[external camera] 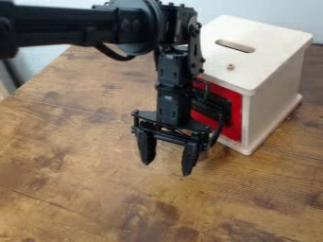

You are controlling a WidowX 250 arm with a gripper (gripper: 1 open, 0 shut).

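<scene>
My black gripper point(167, 155) points down over the wooden table, in front of and left of a pale wooden box point(260, 90). Its two fingers stand apart with nothing between them. The box has a slot in its top, a small knob below the slot, and a red panel point(232, 130) on its front, partly hidden behind my arm and gripper.
The wooden table point(89, 194) is clear to the left, in front and to the right of the gripper. A white surface shows past the table's back edge. My arm crosses the upper left of the view.
</scene>
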